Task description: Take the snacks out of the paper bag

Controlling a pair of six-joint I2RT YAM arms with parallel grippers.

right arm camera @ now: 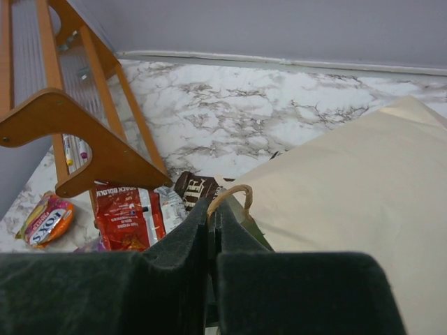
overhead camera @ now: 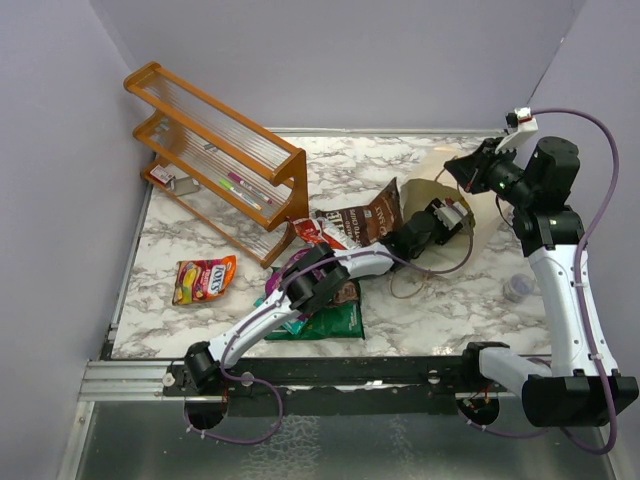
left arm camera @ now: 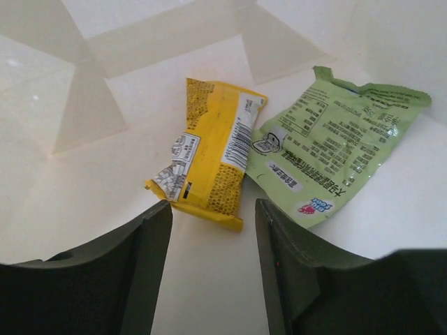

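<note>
The paper bag (right arm camera: 363, 181) lies on its side at the right of the table, its mouth facing left. My right gripper (overhead camera: 462, 182) is shut on the bag's twisted handle (right arm camera: 230, 192). In the left wrist view, a yellow snack packet (left arm camera: 213, 150) and a green snack packet (left arm camera: 339, 143) lie side by side in the bag. My left gripper is inside the bag with its fingers apart. The yellow packet's near edge lies just beyond the fingertips, and nothing is clearly held. From above, the left arm mostly hides both packets.
A tilted wooden shelf (overhead camera: 215, 140) stands at the back left. Several packets lie left of the bag, among them a brown one (overhead camera: 365, 215) and a green one (overhead camera: 330, 322). A colourful packet (overhead camera: 205, 280) lies alone farther left. The front right table is bare.
</note>
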